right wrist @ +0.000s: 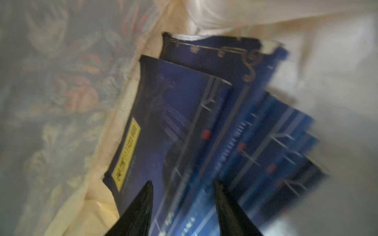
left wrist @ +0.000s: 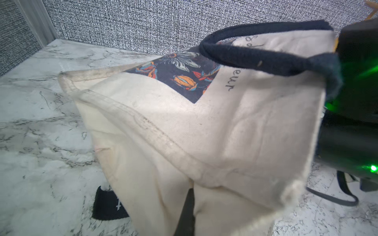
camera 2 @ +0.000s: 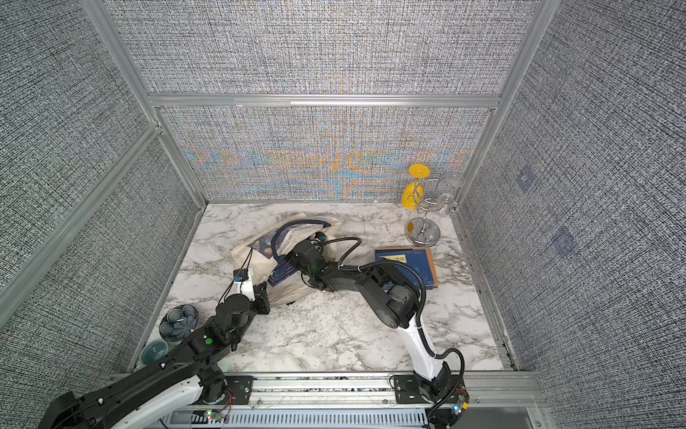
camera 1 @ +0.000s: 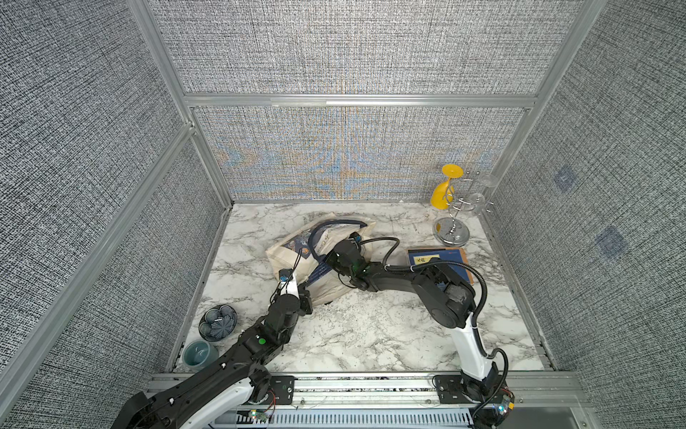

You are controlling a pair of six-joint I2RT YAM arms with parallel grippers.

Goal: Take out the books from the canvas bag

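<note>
The cream canvas bag (left wrist: pixel 165 129), with navy handle (left wrist: pixel 259 59) and floral patch, lies mid-left on the table. My left gripper is shut at the bag's near cloth; how much fabric is between its fingers is hidden. Inside the bag, in the blurred right wrist view, several navy books (right wrist: pixel 173 118) lie fanned out, one with a yellow label. My right gripper is part open over their near part, its fingertips apart with no clear hold on a book.
A stack of books (camera 1: pixel 443 257) lies on the right, before a metal rack (camera 1: pixel 450 232) with yellow cup. A flower-shaped dish (camera 1: pixel 217 321) and teal bowl (camera 1: pixel 198 354) sit front left. The front middle is clear.
</note>
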